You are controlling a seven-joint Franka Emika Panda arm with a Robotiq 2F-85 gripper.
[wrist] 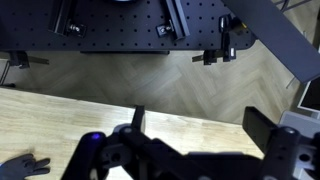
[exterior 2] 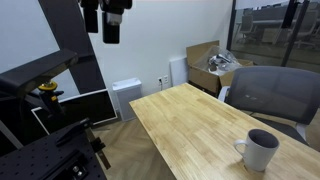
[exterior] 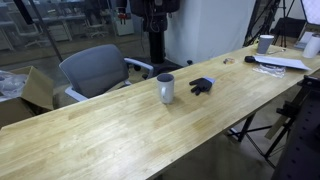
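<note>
A light grey mug [exterior: 166, 88] with a dark inside stands upright on the wooden table [exterior: 100, 135]. The same mug [exterior 2: 258, 150] is close to the camera in exterior view 2, handle facing left. Beside it in exterior view 1 lies a small black item [exterior: 201, 87], perhaps a glove. High at the upper left of exterior view 2 hangs my gripper [exterior 2: 101, 25], away from the mug. From the wrist, my gripper shows its fingers wide apart, with only floor and table edge below. A dark item [wrist: 22, 167] shows at that view's lower left.
Papers and clear plastic [exterior: 275, 64] lie at the table's far right end, with another cup [exterior: 265, 44]. An office chair [exterior: 100, 69] stands behind the table, near a cardboard box [exterior: 38, 87]. Much of the tabletop is bare.
</note>
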